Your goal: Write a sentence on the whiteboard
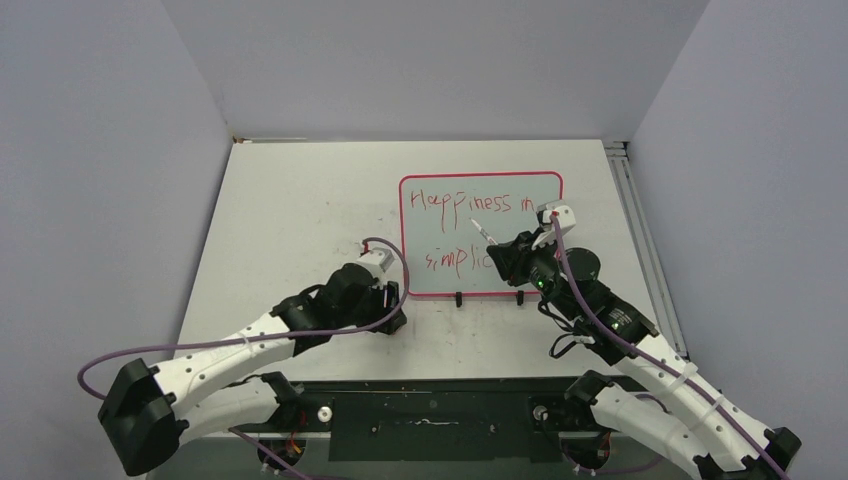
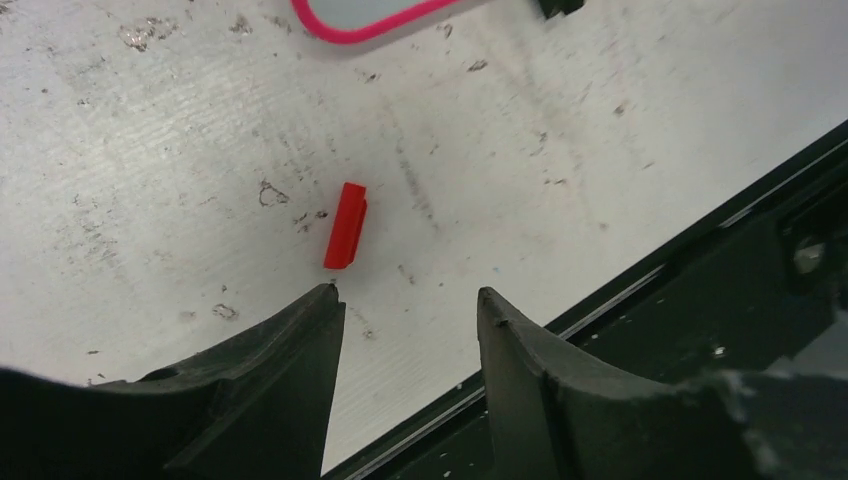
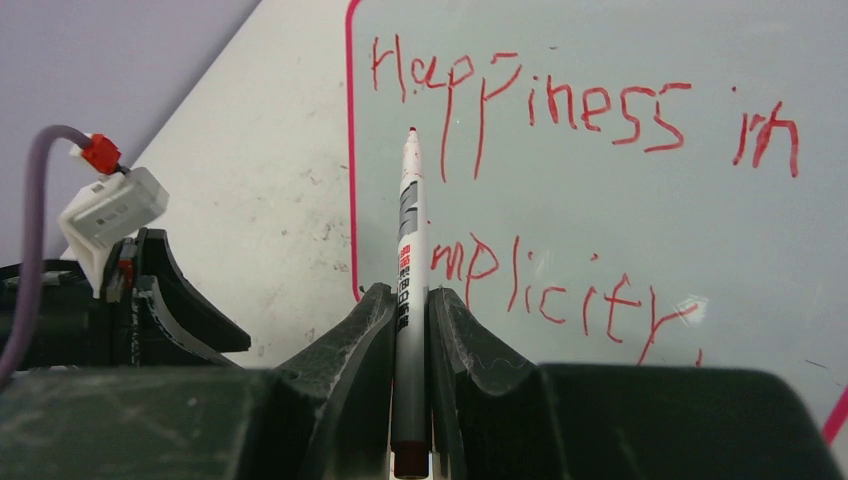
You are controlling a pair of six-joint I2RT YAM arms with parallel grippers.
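The whiteboard point(image 1: 480, 230) has a red border and carries red handwriting: "Happiness in" above, "simplicity" below, partly covered by my right arm in the top view. My right gripper is shut on a white marker point(image 3: 412, 220), whose uncapped red tip point(image 3: 412, 130) points up over the board. A small red cap point(image 2: 346, 227) lies on the table below the board's lower left corner. Over that spot, my left gripper faces down with its fingers point(image 2: 300, 350) apart and nothing between them; it hides the cap in the top view.
Two black clips point(image 1: 459, 299) sit at the board's lower edge. The table point(image 1: 290, 220) left of the board is clear. A dark rail point(image 1: 440, 420) runs along the table's front.
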